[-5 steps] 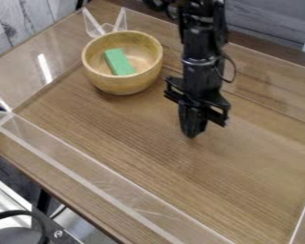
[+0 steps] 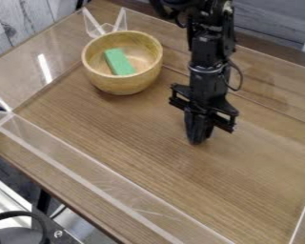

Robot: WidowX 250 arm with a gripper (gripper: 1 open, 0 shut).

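Observation:
The black robot arm hangs down from the top of the view, with its gripper [image 2: 197, 133] low over the middle of the wooden table [image 2: 142, 181]. Its fingertips appear shut, with nothing visible between them; whether they touch the tabletop I cannot tell. To the upper left of the gripper, apart from it, a wooden bowl [image 2: 123, 83] holds a green block [image 2: 118, 62].
A clear object [image 2: 104, 24] with two pointed tips stands behind the bowl. A black cable [image 2: 22, 214] loops at the lower left. The front and right of the table are clear.
Over the last second the arm has shifted slightly, and more of its lower body shows around the gripper. The bowl and green block have not moved.

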